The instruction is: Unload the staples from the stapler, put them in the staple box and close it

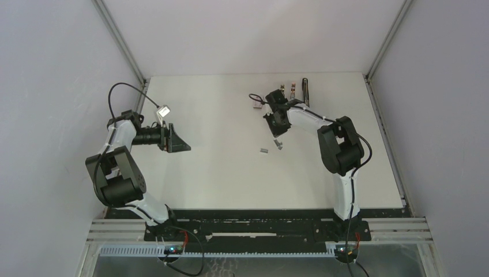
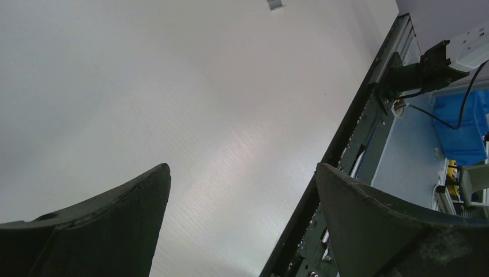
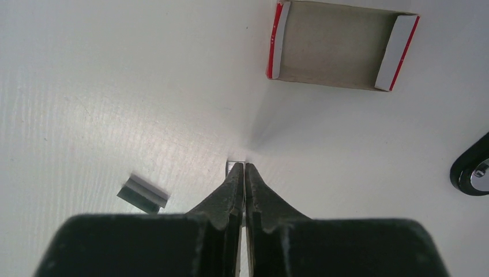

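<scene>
My right gripper is shut, its fingertips over the end of a thin silver staple strip (image 3: 235,165) that is mostly covered by the fingers. Whether they touch it cannot be told. Another strip (image 3: 143,193) lies loose to the left in the right wrist view. From above, small grey staple pieces (image 1: 278,144) rest just in front of the right fingertips, with a separate strip (image 1: 264,150) further left. Far to the left, my left gripper stands open and empty. A black and silver stapler-like object (image 1: 305,92) lies at the back.
An open box with red edges (image 3: 340,46) sits beyond the right fingers. A rounded black object with a silver end (image 3: 471,170) shows at the right edge. Two slim reddish items (image 1: 293,91) lie at the back. The table's left and front (image 1: 219,173) are clear.
</scene>
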